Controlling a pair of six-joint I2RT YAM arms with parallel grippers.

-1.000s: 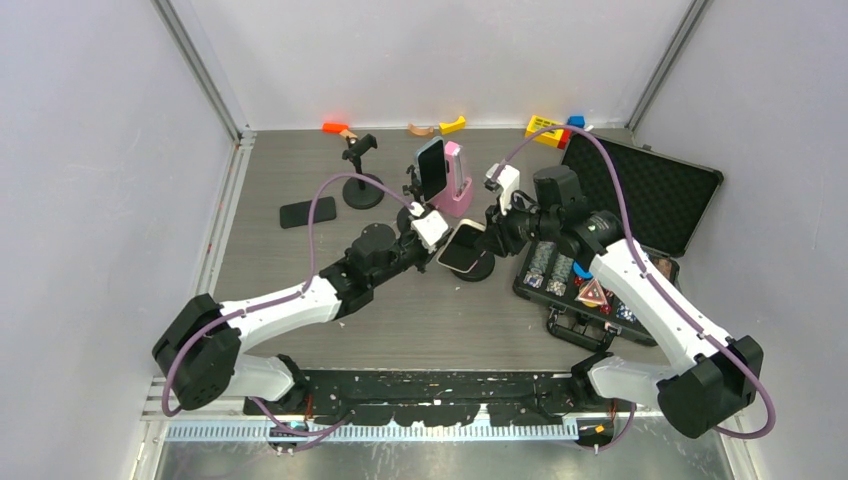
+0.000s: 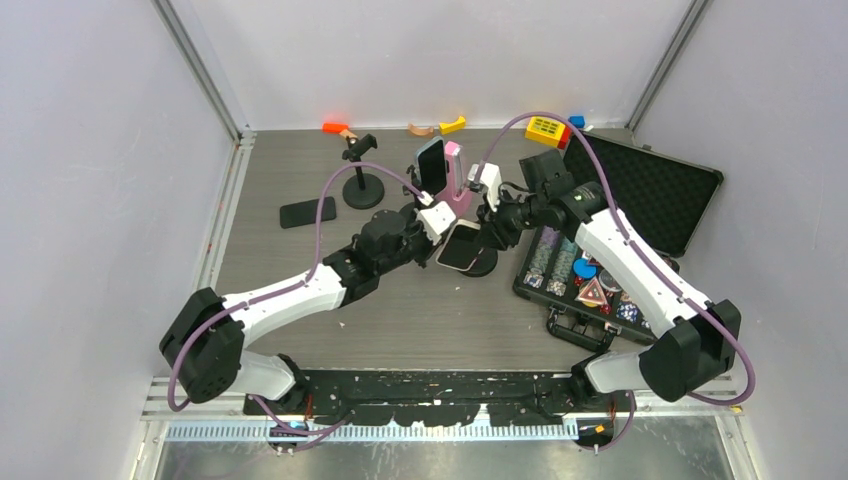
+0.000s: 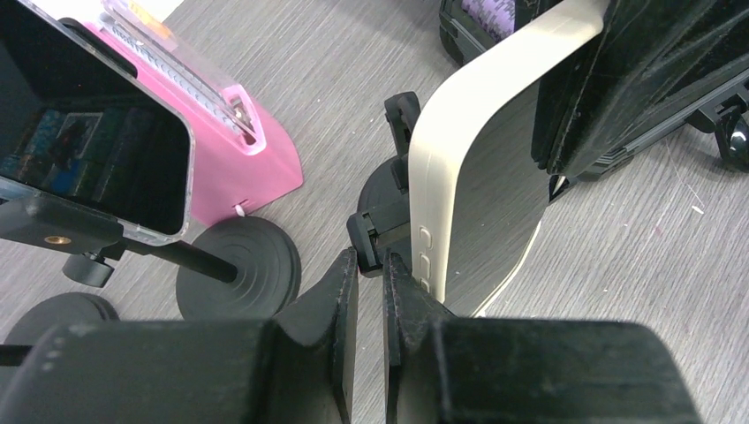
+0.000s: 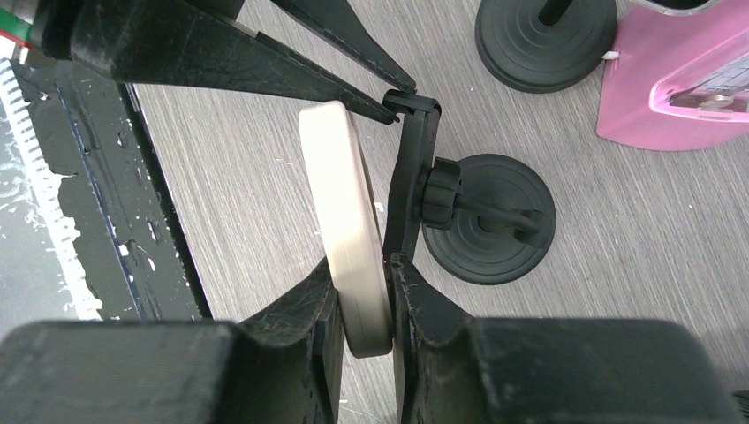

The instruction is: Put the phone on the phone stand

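A cream-edged phone (image 2: 459, 245) (image 3: 459, 124) (image 4: 340, 212) lies tilted at a black round-based stand (image 4: 490, 256) at table centre. My right gripper (image 2: 488, 230) is shut on the phone, whose pale edge sits between its fingers. My left gripper (image 2: 430, 235) is shut on the black clamp of the stand (image 3: 375, 234), beside the phone's edge. How fully the phone rests in the clamp is unclear.
Behind stand another phone on a stand (image 2: 431, 165) and a pink holder (image 2: 455, 200). An empty stand (image 2: 362, 190) and dark phone (image 2: 307, 212) are at left; an open case (image 2: 640, 190) fills the right. The front middle is clear.
My right arm has shifted a little up and left in the top view. My left gripper has moved very slightly right. The phone looks nearly unchanged.
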